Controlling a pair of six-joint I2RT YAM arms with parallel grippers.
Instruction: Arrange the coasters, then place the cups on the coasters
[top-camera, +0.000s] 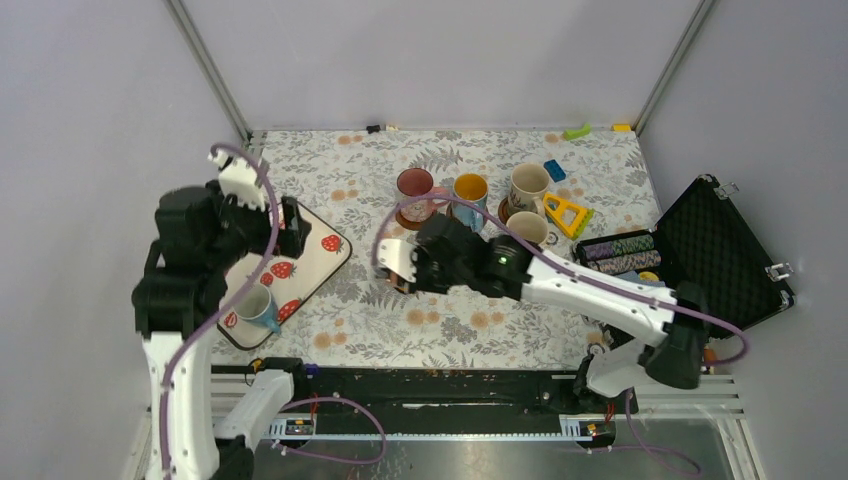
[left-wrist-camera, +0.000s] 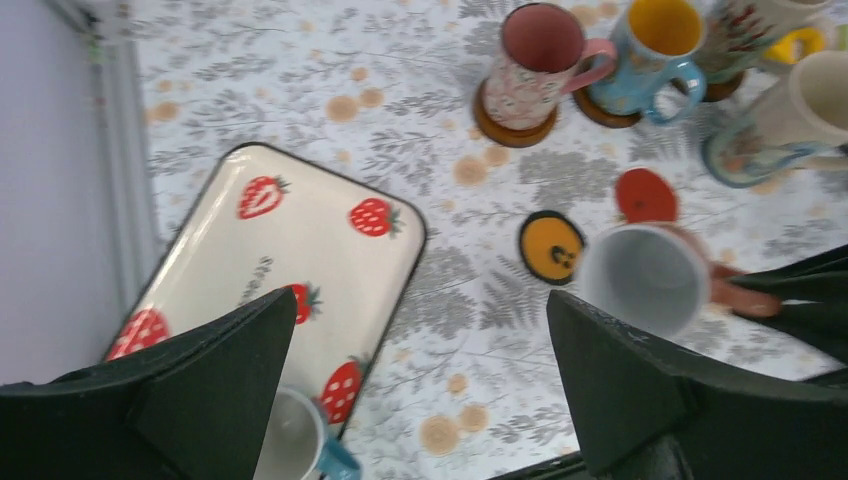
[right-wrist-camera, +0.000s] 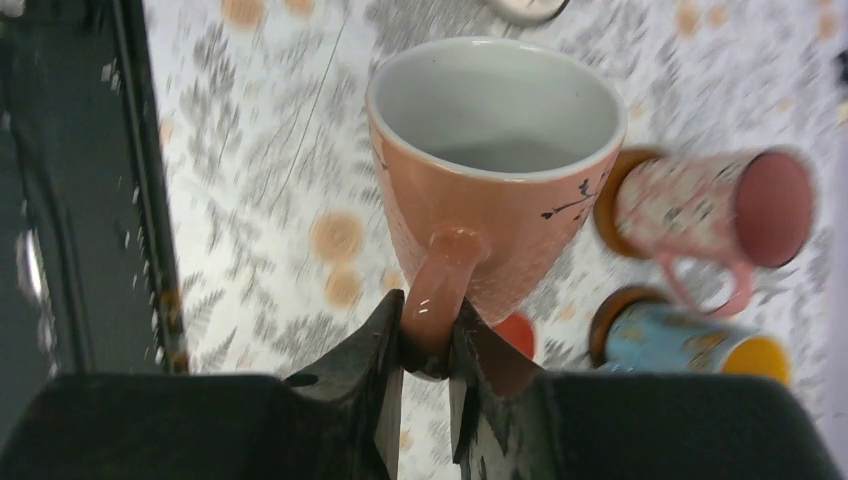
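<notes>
A salmon-coloured cup (right-wrist-camera: 490, 190) with a white inside hangs above the table. My right gripper is shut on its handle, and the cup's mouth faces up and away in the right wrist view. In the left wrist view this cup (left-wrist-camera: 645, 280) appears beside a black-rimmed yellow coaster (left-wrist-camera: 551, 247) and a red coaster (left-wrist-camera: 646, 195), apart from the table. My left gripper stands open above the strawberry tray (left-wrist-camera: 335, 215), its fingers empty. From above, the right arm hides the held cup.
A pale blue cup (top-camera: 257, 307) stands on the tray. Along the back are a pink cup (top-camera: 414, 188), a blue cup (top-camera: 469, 195), a cream cup (top-camera: 528, 185) and another pale cup (top-camera: 527, 229). An open black case (top-camera: 725, 250) lies at right. The front middle of the table is clear.
</notes>
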